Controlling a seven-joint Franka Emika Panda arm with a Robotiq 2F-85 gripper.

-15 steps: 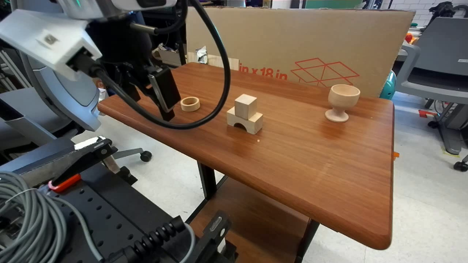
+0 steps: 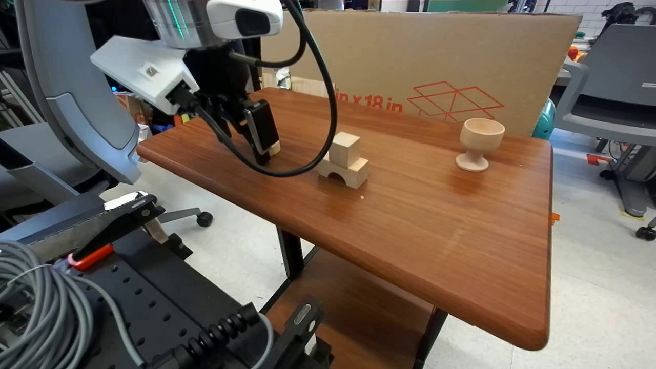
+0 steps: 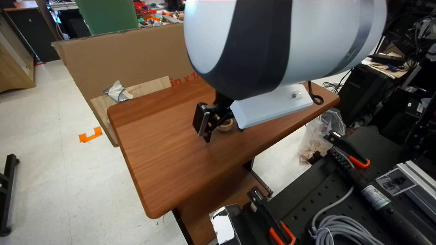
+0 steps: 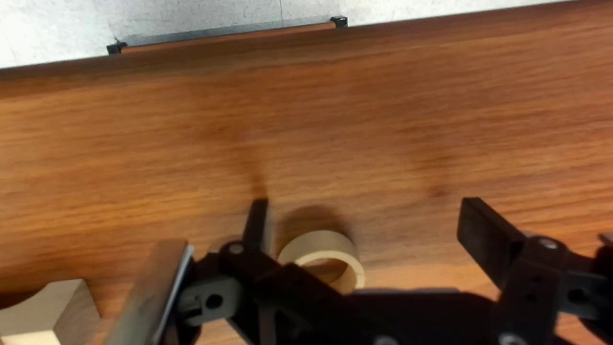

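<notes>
A pale wooden ring (image 4: 319, 243) lies flat on the brown table. In the wrist view my gripper is open, its fingers (image 4: 487, 236) spread wide, and the ring shows between them, nearer the left one. Nothing is gripped. From exterior view 1, the gripper (image 2: 246, 138) hides most of the ring (image 2: 274, 148), leaving only its right edge visible. Exterior view 2 shows the ring (image 3: 225, 125) just behind the fingers. A wooden cube (image 2: 345, 148) sits on an arch block (image 2: 355, 175) to the right; part of the arch block (image 4: 54, 313) appears at the wrist view's lower left.
A wooden goblet (image 2: 480, 140) stands upright toward the table's far right end. Behind the table rises a large cardboard panel (image 2: 381, 58). A black cable (image 2: 330, 92) loops from the arm, hanging just to the left of the wooden cube in exterior view 1. The table's (image 2: 430, 246) right front area is clear.
My gripper has moved right, from left of the ring to where it covers most of it in exterior view 1. The ring, blocks and goblet have stayed put.
</notes>
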